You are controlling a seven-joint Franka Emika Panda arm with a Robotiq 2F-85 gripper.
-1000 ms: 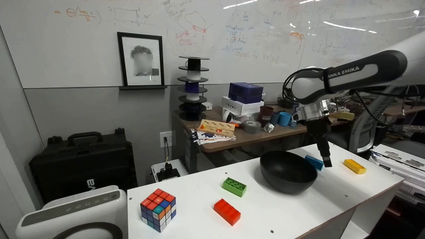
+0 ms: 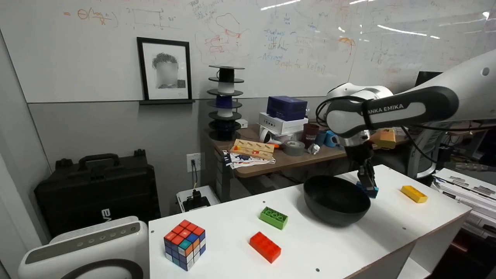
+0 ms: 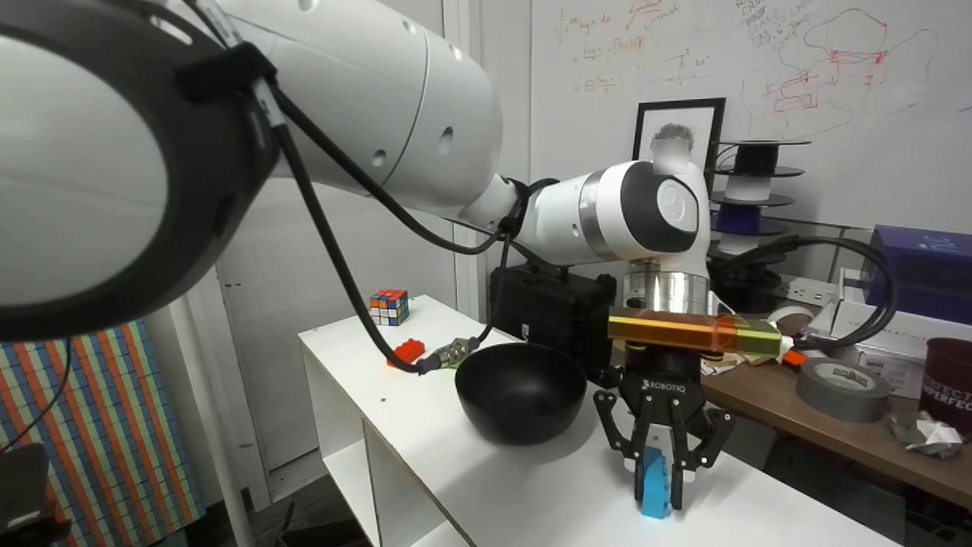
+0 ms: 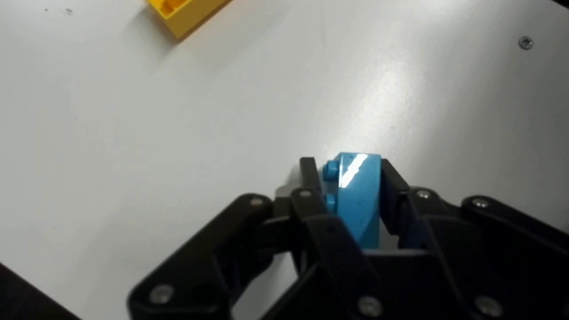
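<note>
A blue toy brick stands between the fingers of my gripper on the white table. Its studs face the left finger, with a narrow gap between them, while the right finger lies close along its smooth side. The fingers are part open around it. In exterior view 2 the gripper points straight down, both fingers flanking the blue brick. Exterior view 1 shows the blue brick partly covered by the fingers, just behind the black bowl.
A yellow brick lies right of the gripper. Left of the bowl are a green brick, a red brick and a Rubik's cube. The bowl appears empty. Bare table lies in front of the gripper.
My gripper has moved left and back in exterior view 1, from beside the blue brick to around it. The brick, bowl and other bricks look unmoved.
</note>
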